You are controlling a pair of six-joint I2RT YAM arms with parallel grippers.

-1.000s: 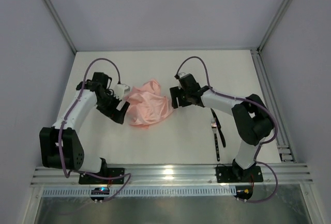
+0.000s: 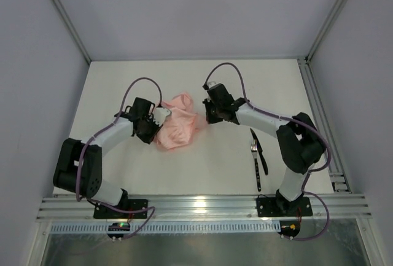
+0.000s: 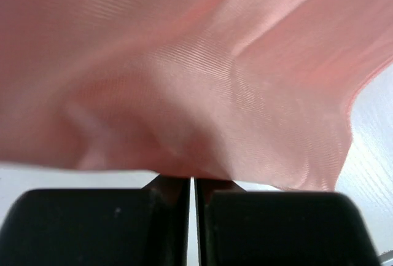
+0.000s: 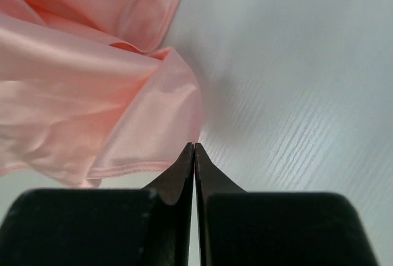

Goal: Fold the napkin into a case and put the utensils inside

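Note:
The pink napkin [image 2: 176,128] lies crumpled in the middle of the white table [image 2: 202,174]. My left gripper [image 2: 152,136] is shut at its left edge; in the left wrist view the cloth [image 3: 202,82] fills most of the picture right at the fingertips. My right gripper [image 2: 210,118] is shut on a thin pale corner of the napkin [image 4: 153,125] at its right side, seen at the fingertips in the right wrist view. A fork [image 2: 255,169] and a dark knife [image 2: 262,157] lie at the lower right.
The table's front centre and back are clear. Metal rails border the table at the front and right, with walls around it. The right arm hangs above the upper part of the utensils' side.
My left gripper has moved right onto the napkin and shut. My right gripper has shut at the napkin's corner and now stands slightly up and left.

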